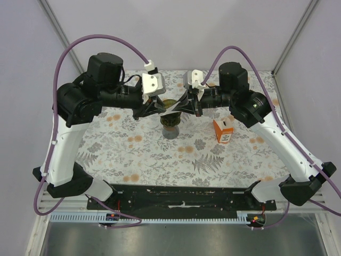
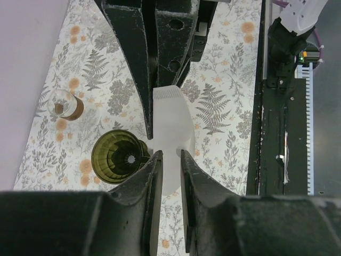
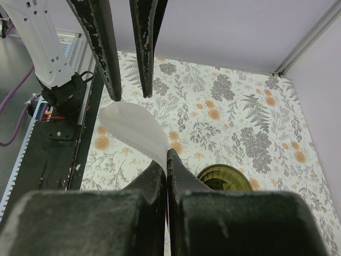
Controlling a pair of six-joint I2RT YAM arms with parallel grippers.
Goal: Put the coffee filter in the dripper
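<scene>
A white paper filter (image 3: 133, 128) is pinched in my shut right gripper, seen in the right wrist view with the paper running from between its fingertips. My left gripper is open, its fingertips at the filter's free part, as the left wrist view shows. The green dripper (image 2: 114, 157) stands just beside and below the filter; in the top view it is partly hidden by the grippers and filter (image 1: 171, 109).
A glass cup (image 2: 66, 105) lies near the dripper in the left wrist view. An orange box (image 1: 223, 130) stands to the right. The front of the patterned table (image 1: 154, 165) is clear.
</scene>
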